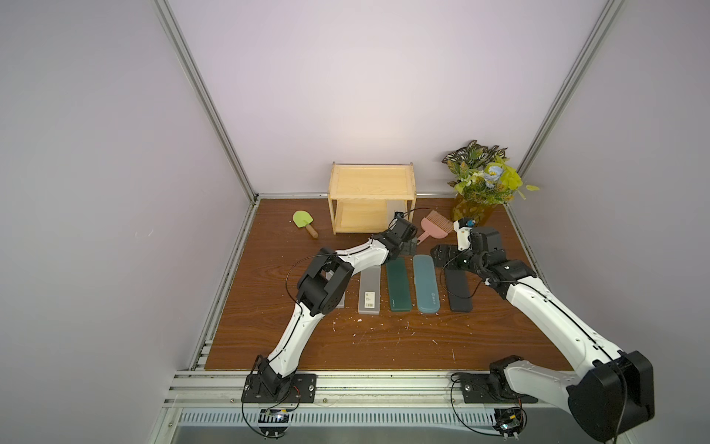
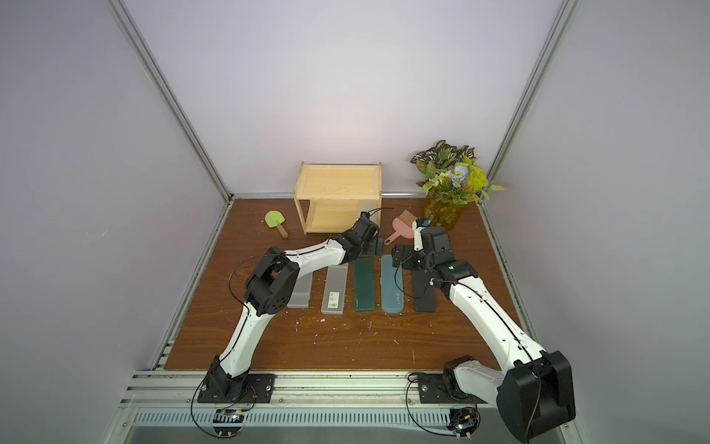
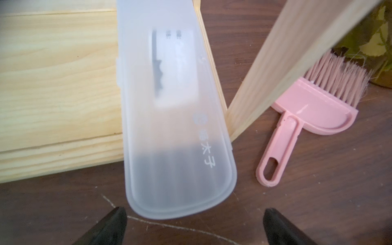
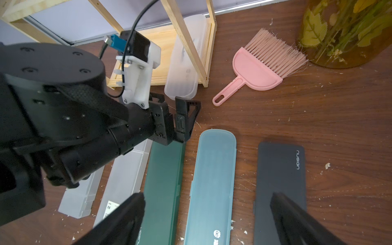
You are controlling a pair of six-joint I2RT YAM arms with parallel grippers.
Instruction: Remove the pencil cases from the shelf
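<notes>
One translucent white pencil case (image 3: 175, 130) lies on the lower board of the wooden shelf (image 1: 372, 171), at its right end, its near end jutting past the front edge. My left gripper is open just in front of that end, a finger to either side and nothing between them. On the table in front of the shelf lie a clear case (image 2: 300, 292), a grey case with a label (image 2: 335, 288), a dark green case (image 2: 364, 285), a light blue case (image 4: 212, 179) and a black case (image 4: 281, 175). Above the black and blue cases, my right gripper stands open and empty.
A pink hand brush (image 4: 257, 69) lies right of the shelf, close to its front post (image 3: 281, 57). Behind it stands a flower vase (image 1: 471, 211). A green scoop (image 1: 304, 221) is on the left. The table's front strip is clear apart from small scraps.
</notes>
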